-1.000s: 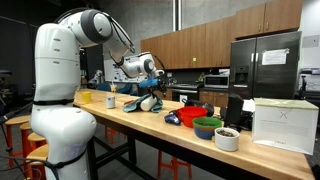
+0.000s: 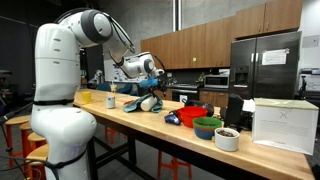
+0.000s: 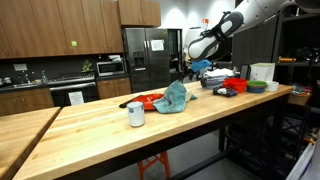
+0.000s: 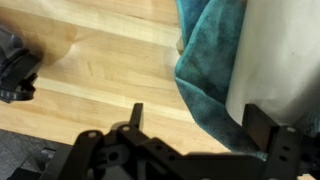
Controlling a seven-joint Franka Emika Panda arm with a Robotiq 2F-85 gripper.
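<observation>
My gripper is open above the wooden table, its fingers wide apart with only bare wood and a bit of cloth seen below the gap. A teal cloth [image 4: 209,55] lies crumpled under the right side of the wrist view. On or against it rests a smooth pale grey object [image 4: 282,60], partly cut off by the frame edge and close to my right finger [image 4: 258,122]. From the first exterior view, the cloth [image 2: 132,106] and the pale object [image 2: 151,103] sit below the gripper [image 2: 158,85]. The second exterior view shows the cloth [image 3: 175,98] bunched up.
Red, blue and green containers stand on the table, among them a green bowl [image 2: 206,122], beside a white box [image 2: 282,122]. A white cup [image 3: 135,114] stands apart at the other end. A dark object [image 4: 15,68] lies left in the wrist view.
</observation>
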